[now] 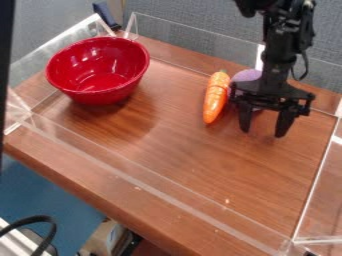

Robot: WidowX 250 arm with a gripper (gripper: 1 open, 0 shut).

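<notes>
The black gripper [263, 118] hangs low over the right back of the wooden table, its two fingers spread apart and pointing down. Just behind it, partly hidden, sits a purple object [247, 78]. An orange toy carrot [215, 98] lies to the left of the gripper, tip toward the front. A red bowl [96, 75] stands at the back left. Whether anything is between the fingers is hard to see; the space there looks empty.
Clear plastic walls [315, 238] border the wooden table [160, 170]. The centre and front of the table are bare. A black cable and a box sit off the table at the lower left.
</notes>
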